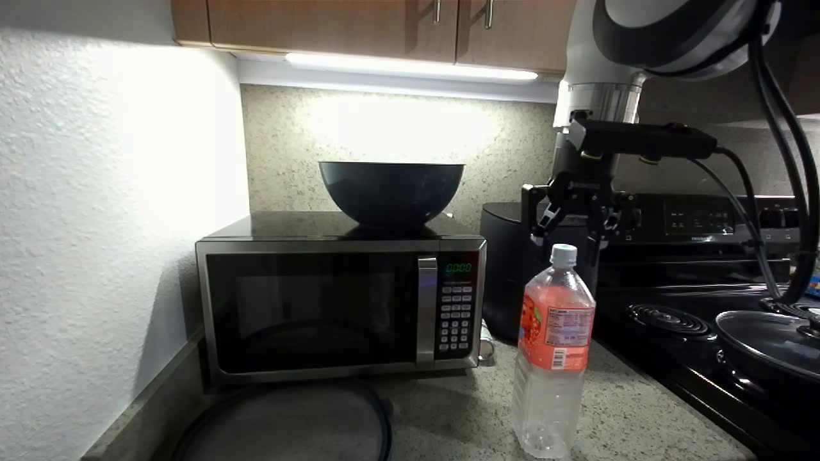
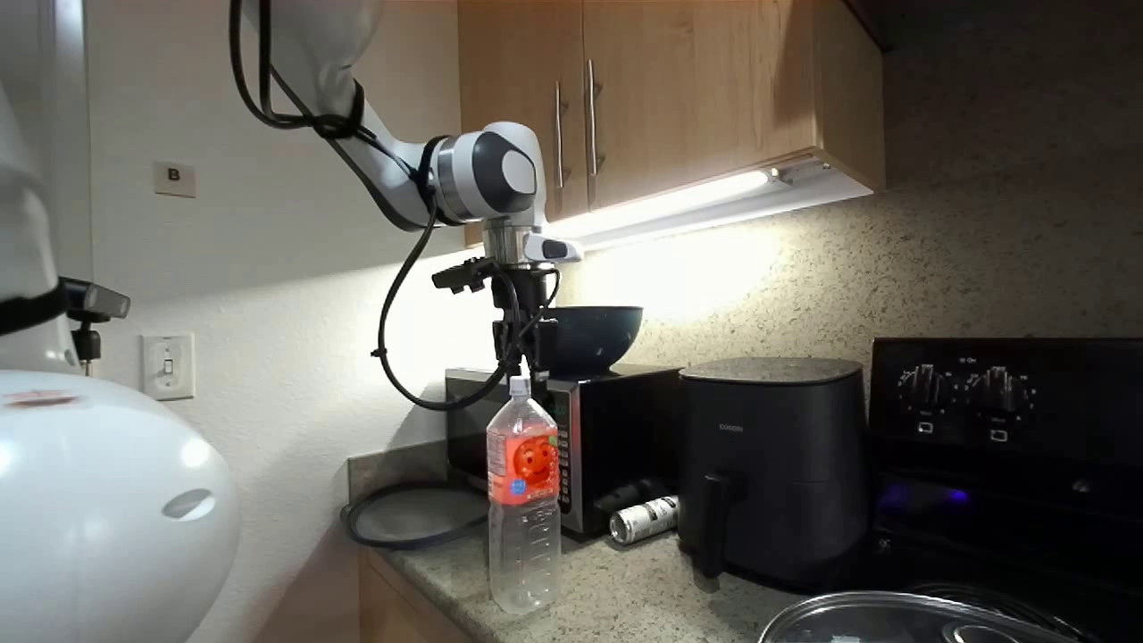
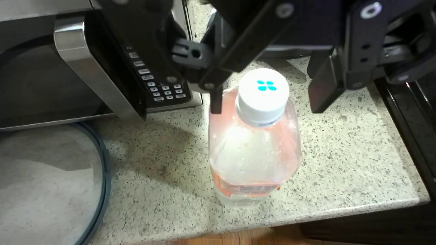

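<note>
A clear plastic bottle (image 1: pixel 555 346) with an orange-red label and a white cap (image 3: pixel 262 96) stands upright on the counter, in front of the microwave's right side. My gripper (image 1: pixel 570 238) points down at about the height of the cap. In the wrist view its two fingertips (image 3: pixel 216 102) lie apart to either side of the cap, with a gap on both sides, wider on the right. The fingers are part open and nothing is gripped. Whether the tips are level with the cap or behind it is hard to judge.
A microwave (image 1: pixel 315 307) carries a dark bowl (image 1: pixel 390 192). A round lid (image 2: pixel 418 516) lies on the counter's left. Beside the black air fryer (image 2: pixel 777 471) rests a can (image 2: pixel 645 520). The stove (image 1: pixel 669 361) borders the right, and some counter (image 3: pixel 339 163) right of the bottle is clear.
</note>
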